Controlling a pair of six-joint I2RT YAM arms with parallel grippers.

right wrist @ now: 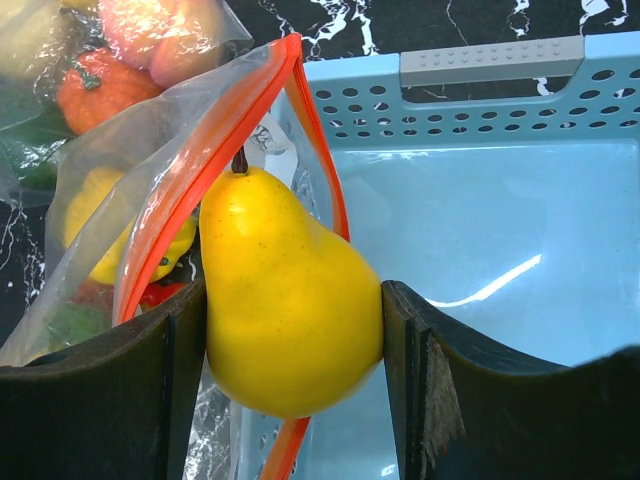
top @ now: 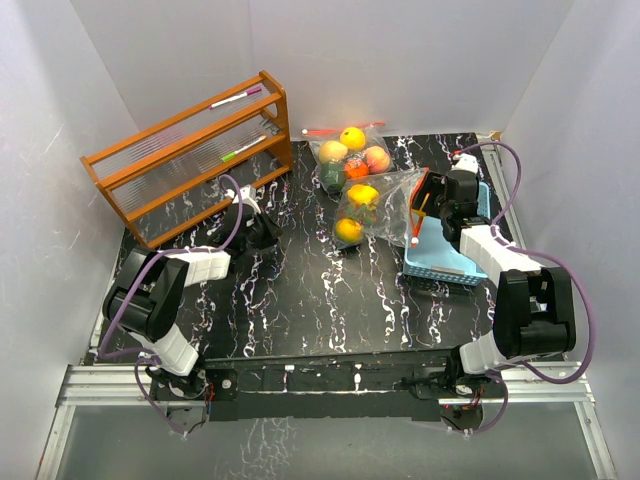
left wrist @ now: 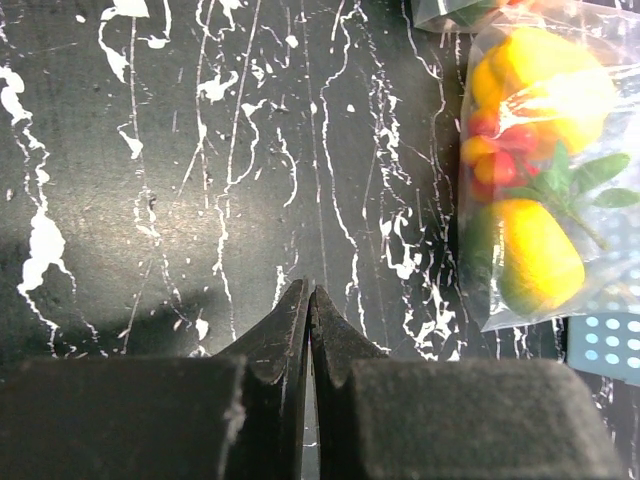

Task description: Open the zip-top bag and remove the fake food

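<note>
My right gripper grips a yellow fake pear (right wrist: pixel 285 300) above the blue basket (right wrist: pixel 480 250), at the opening of a clear zip top bag (top: pixel 360 215) with an orange zip edge (right wrist: pixel 225 130). The bag holds yellow fruit, red pieces and leaves (left wrist: pixel 535 180), and has been drawn up against the basket's left side. My left gripper (top: pixel 265 232) is shut with nothing between its fingers, over bare table left of the bag (left wrist: pixel 540 260).
A second clear bag of fruit (top: pixel 350 155) lies at the back centre. A wooden rack (top: pixel 190 130) with markers stands at the back left. The middle and front of the black table (top: pixel 310 300) are clear.
</note>
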